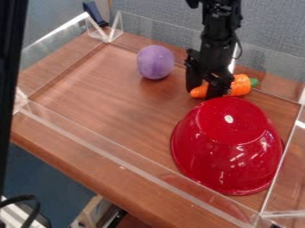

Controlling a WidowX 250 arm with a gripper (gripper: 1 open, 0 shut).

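Note:
The black gripper (209, 82) reaches down from the top of the view onto an orange carrot (238, 85) with a green top, at the back right of the table. Its fingers are around the carrot's middle; whether they are closed on it cannot be told. A large upturned red bowl (226, 145) fills the right front. A purple oval object (155, 62) lies at the back, left of the gripper.
Clear low walls edge the wooden table (102, 116). The middle and left of the table are bare. A grey padded wall stands behind.

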